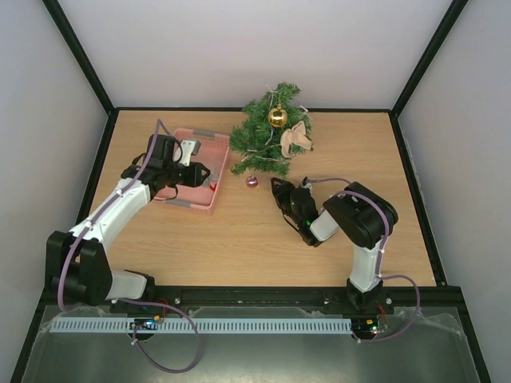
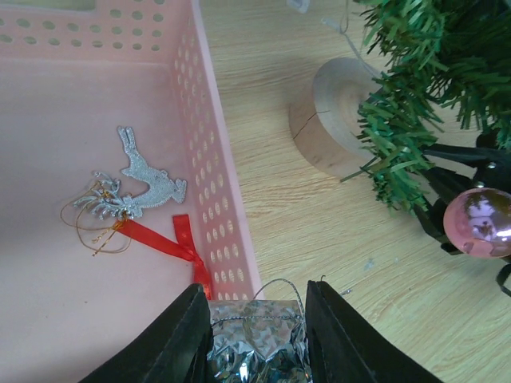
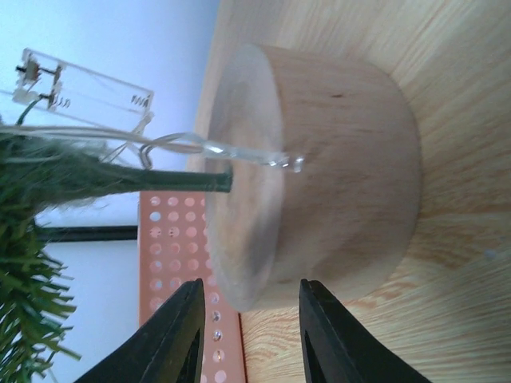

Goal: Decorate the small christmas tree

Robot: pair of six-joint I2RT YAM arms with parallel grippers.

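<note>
The small green tree [image 1: 275,128] bears a gold bauble [image 1: 277,117], a beige bow [image 1: 295,140] and, low at its front, a pink bauble [image 1: 251,182]. Its round wooden base [image 3: 343,159] fills much of the right wrist view. My left gripper is shut on a shiny silver ornament [image 2: 257,343] with a thin loop, over the pink basket's right side. In the basket [image 2: 227,199] lie a glittery silver reindeer [image 2: 144,183] and a red ribbon [image 2: 164,242]. Close to the base, my right gripper stands open, nothing between its fingers.
A clear battery box for the light string [image 3: 86,88] hangs behind the base. The basket stands left of the tree, with a narrow strip of table between. The front and right of the wooden table are clear.
</note>
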